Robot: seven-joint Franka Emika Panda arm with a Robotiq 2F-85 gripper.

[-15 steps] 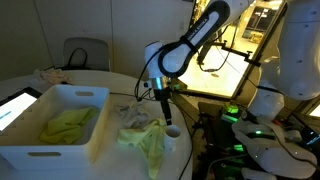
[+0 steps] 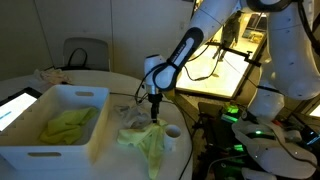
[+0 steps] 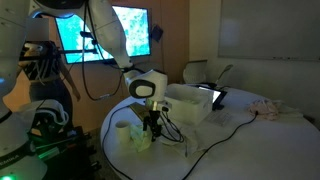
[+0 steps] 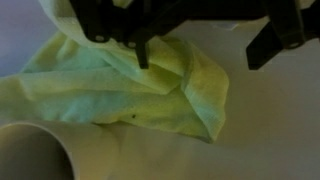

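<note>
In exterior view 1, a yellow-green cloth (image 2: 152, 143) lies crumpled on the white table, with a white cup (image 2: 173, 135) to its right. A grey cloth (image 2: 128, 112) lies just behind it. My gripper (image 2: 152, 107) points down near the green cloth's far end. The wrist view shows the gripper open, its dark fingers (image 4: 262, 48) wide apart. Beneath the left finger is the green cloth (image 4: 125, 95); bare table lies under the right one. The cup (image 4: 95, 150) fills the lower left corner. Whether the fingertips touch the cloth cannot be told.
A white box (image 2: 45, 158) at the left holds another green cloth (image 2: 66, 127). Behind it lies a lit tablet (image 2: 15, 108). A pinkish cloth (image 2: 52, 76) rests near the far edge. A dark cable (image 3: 205, 150) crosses the table, whose front right stretch is clear in exterior view 2.
In exterior view 1 my gripper has moved left and slightly away from above the cup, toward the far end of the green cloth. The cloths, cup and box look unmoved.
</note>
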